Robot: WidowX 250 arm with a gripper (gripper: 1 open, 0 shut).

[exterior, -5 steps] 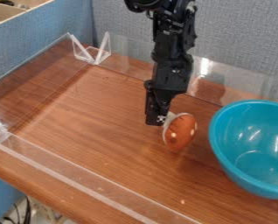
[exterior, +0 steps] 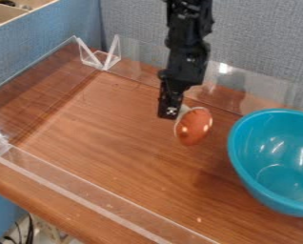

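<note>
The black robot arm comes down from the top centre, and its gripper (exterior: 176, 111) is shut on an orange, rounded object (exterior: 193, 128) with a pale upper part. The object hangs tilted at the lower end of the gripper, left of a light blue bowl (exterior: 251, 163). Where exactly the fingertips grip it is hard to make out.
The wooden table (exterior: 97, 133) is clear on the left and in front. Clear plastic edging with white corner brackets (exterior: 99, 59) borders it. A grey-blue padded wall stands behind.
The gripper and the orange object have risen a little, and the object has shifted slightly, staying held. The bowl has not moved.
</note>
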